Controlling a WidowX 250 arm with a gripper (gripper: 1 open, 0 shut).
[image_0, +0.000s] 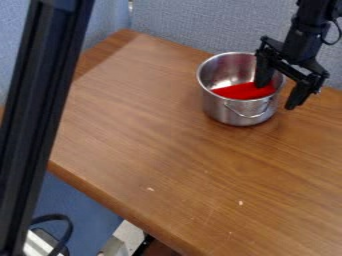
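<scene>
A steel pot (226, 108) with a wire side handle stands upright toward the back right of the wooden table (166, 185). A red object (242, 91) lies inside it. My black gripper (279, 85) is open and low over the pot's right rim, one finger reaching down into the pot beside the red object, the other outside on the right. The red object's far end is partly hidden by the gripper.
The table's left and front are clear. A grey padded wall (187, 22) runs along the back. A dark vertical post (40, 90) stands at the left, with cables below by the table's edge.
</scene>
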